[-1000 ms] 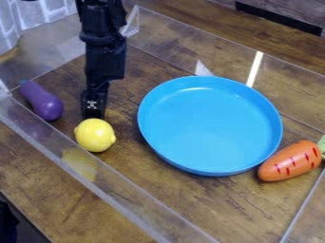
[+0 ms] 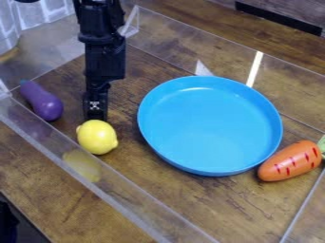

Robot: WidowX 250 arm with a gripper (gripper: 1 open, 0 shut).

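My black gripper (image 2: 94, 104) hangs low at the upper left of the camera view, its dark fingers just behind a yellow lemon-like toy (image 2: 97, 137). A purple eggplant toy (image 2: 41, 101) lies to the left of the gripper, apart from it. A round blue plate (image 2: 210, 125) takes up the centre right. An orange carrot toy (image 2: 288, 161) lies at the plate's lower right. The gap between the fingers is too dark to make out clearly.
Clear plastic walls (image 2: 140, 204) edge the wooden work surface at the left and front. The wood behind the plate and in front of it is bare.
The arm and gripper have shifted very slightly at most. The lemon has shifted slightly; the other toys and plate look unchanged.
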